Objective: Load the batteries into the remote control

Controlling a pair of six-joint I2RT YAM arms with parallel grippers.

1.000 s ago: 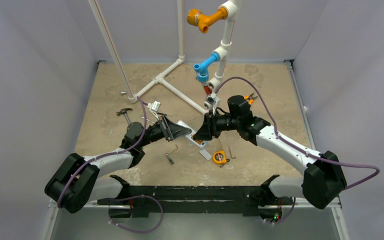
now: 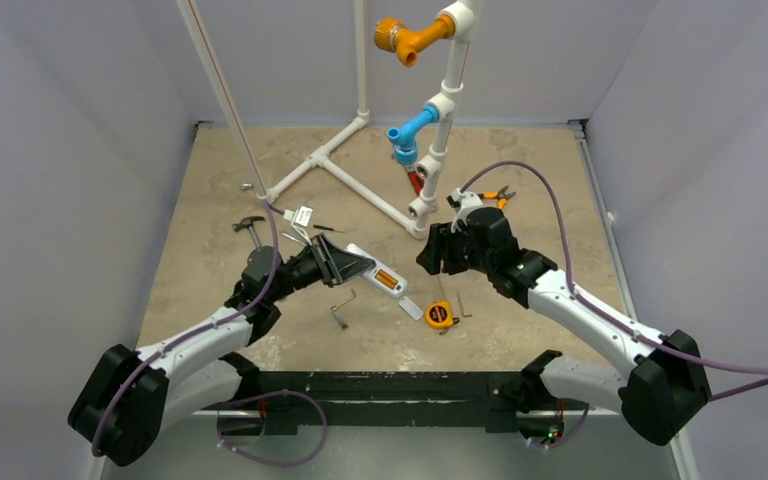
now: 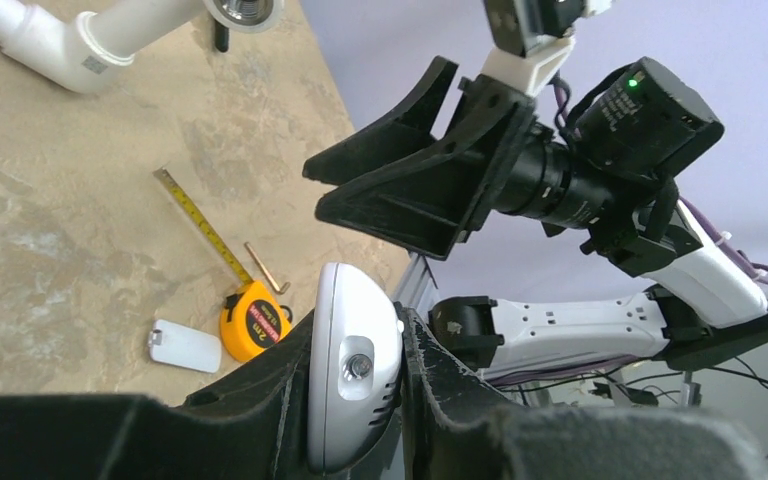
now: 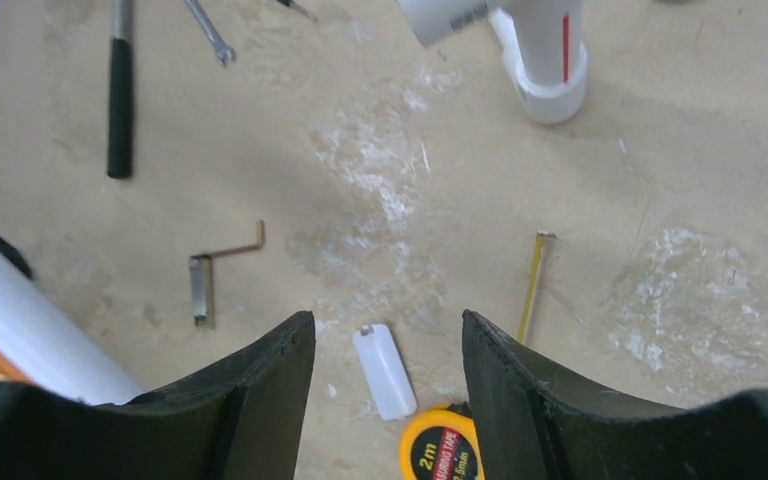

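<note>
A white remote control is held up in my left gripper, its open battery bay facing up with orange batteries inside. In the left wrist view the remote's rounded end sticks up between the shut fingers. My right gripper stands apart, to the right of the remote; in the right wrist view its fingers are spread with nothing between them. The white battery cover lies on the table below. Whether the batteries sit fully flat is too small to tell.
A yellow tape measure lies beside the cover with its blade drawn out. An L-shaped tool, a hammer and orange pliers are scattered around. White pipe framework stands at the back.
My right gripper has drawn away from the remote to the right and now stands clear of it, uncovering the batteries. The left arm with the remote has shifted slightly to the left.
</note>
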